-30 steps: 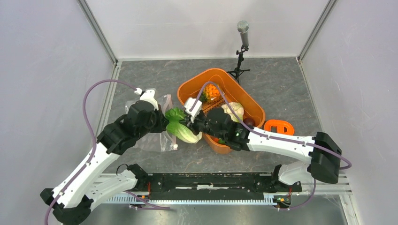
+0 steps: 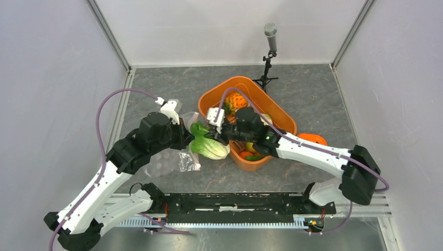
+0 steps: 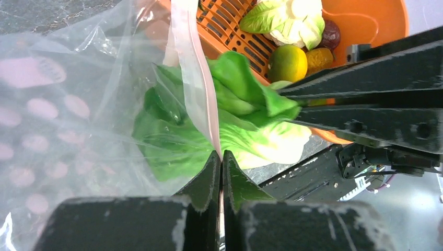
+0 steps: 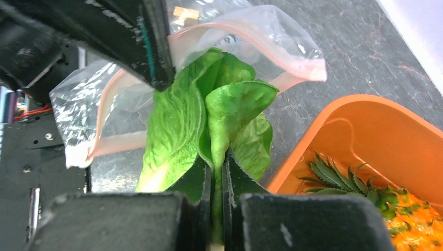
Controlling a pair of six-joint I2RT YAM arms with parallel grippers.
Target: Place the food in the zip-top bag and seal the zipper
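Note:
The clear zip top bag has a pinkish zipper edge, and my left gripper is shut on that edge. Its mouth gapes in the right wrist view. A green leafy lettuce sits partly inside the mouth, its pale end outside toward the front in the top view. My right gripper is shut on a folded lettuce leaf. In the top view the two grippers face each other closely, left gripper and right gripper, above the lettuce.
An orange basket with vegetables, among them a cauliflower and an orange flowery item, stands just right of the bag. An orange-handled object lies beyond it. A microphone on a stand is at the back.
The right gripper moved slightly right with the lettuce. Now the lettuce sits slightly farther right than before. The left gripper shifted a little to the right.

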